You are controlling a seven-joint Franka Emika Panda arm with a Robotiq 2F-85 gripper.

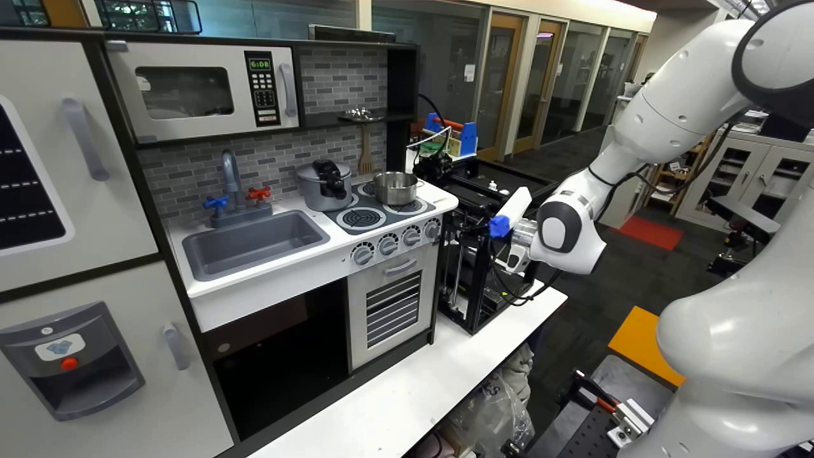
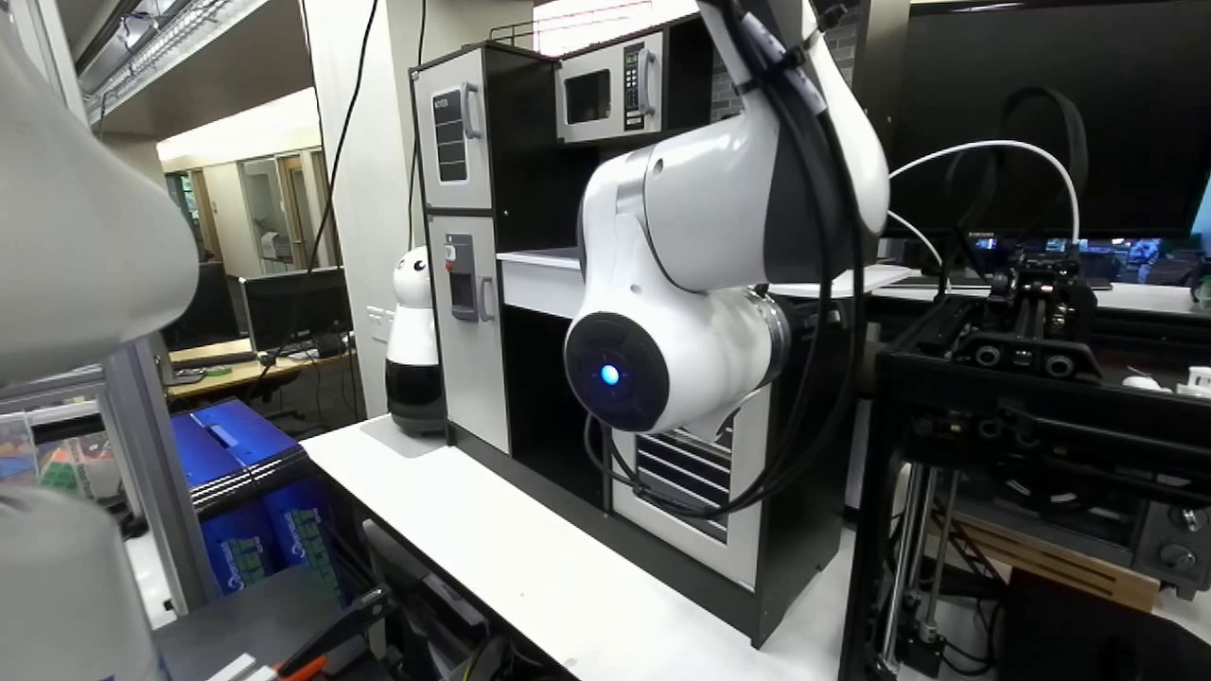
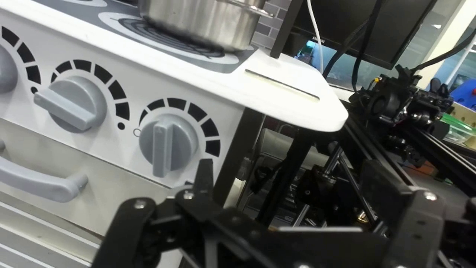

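In the wrist view my gripper stands open, its two dark fingers (image 3: 205,174) wide apart with nothing between them. A grey stove knob (image 3: 168,145) with its grip ridge near vertical lies just beyond the left finger, and a second knob (image 3: 71,103) sits farther left with its ridge slanted. Clear space shows between the gripper and the stove front. From exterior view 1, the fingers are hard to pick out against the black printer frame. My arm hides them in exterior view 2.
A steel pot (image 1: 396,187) and a grey lidded pot (image 1: 325,186) stand on the stovetop, right of the sink (image 1: 255,244). The black printer frame (image 1: 477,301) stands close to the stove's right side. The white table (image 1: 397,389) is bare in front of the kitchen.
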